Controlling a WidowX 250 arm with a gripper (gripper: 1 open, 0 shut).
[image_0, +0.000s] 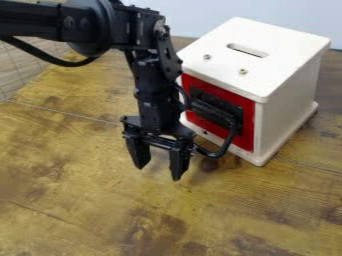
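My black gripper (159, 158) hangs fingers-down just above the wooden table, left of a white wooden box (274, 90). Its two fingers are apart, with nothing between them. The box has a slot and two bolts on top, and a red front panel (243, 142) with a black part (214, 104) on it. The arm and its cable partly hide that front.
The wooden table (94, 215) is bare in the front and to the left. A pale wall stands behind the box, and a lighter tiled surface shows at the far left.
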